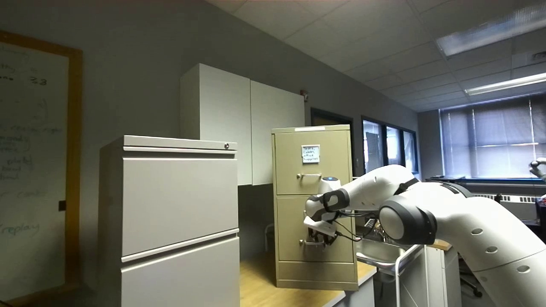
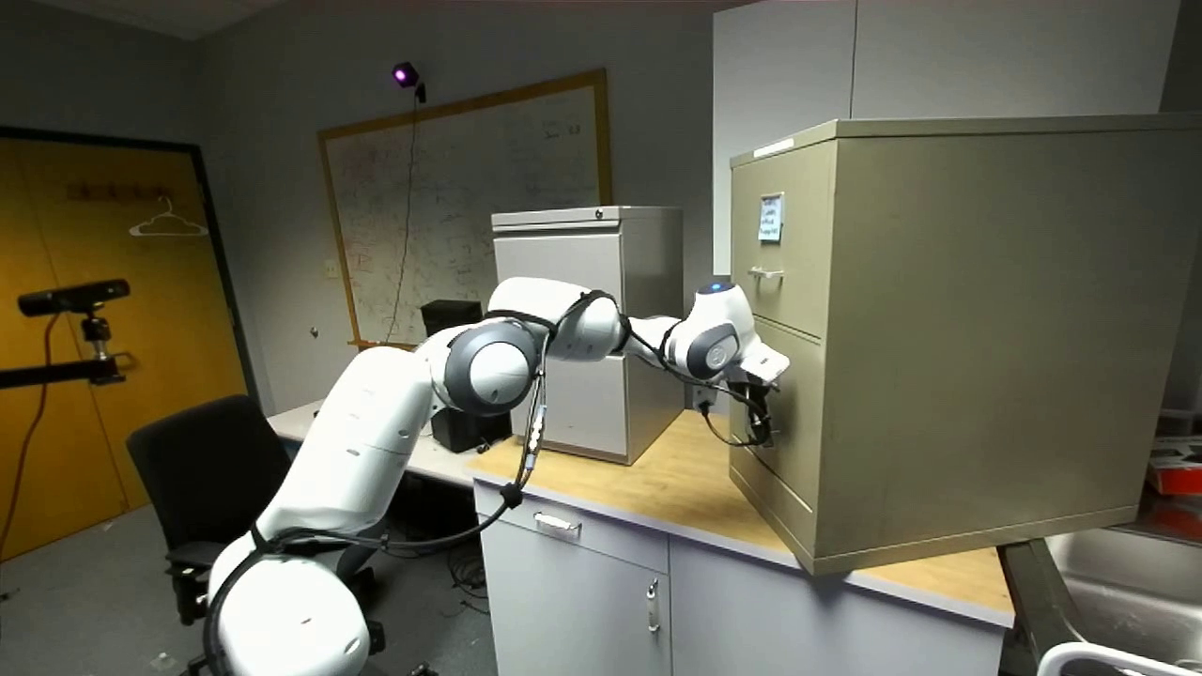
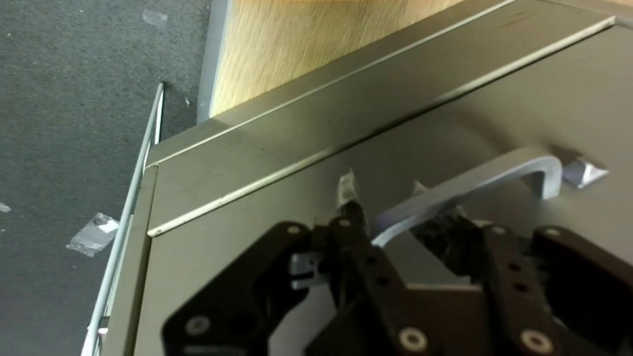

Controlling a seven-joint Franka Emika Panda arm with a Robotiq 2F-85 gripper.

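Observation:
A tan two-drawer filing cabinet (image 2: 969, 338) stands on the wooden counter with both drawers closed. On its lower drawer is a silver bar handle (image 3: 498, 172), with a small lock beside it. My gripper is at this handle, one finger on either side of the bar and shut on it. The near end of the handle is hidden behind the fingers (image 3: 347, 193) in the wrist view. In exterior view 1 the gripper (image 1: 321, 236) reaches the lower drawer's front from the right. The upper drawer has its own handle (image 1: 309, 175) and a label (image 1: 310, 153).
A light grey cabinet (image 1: 179, 204) stands left of the tan one. The wooden counter (image 2: 665, 496) runs beneath both, and a metal sink (image 1: 379, 250) lies to the right. Black cables (image 2: 721, 434) hang by the wrist. Open floor (image 3: 89, 118) shows beyond the counter edge.

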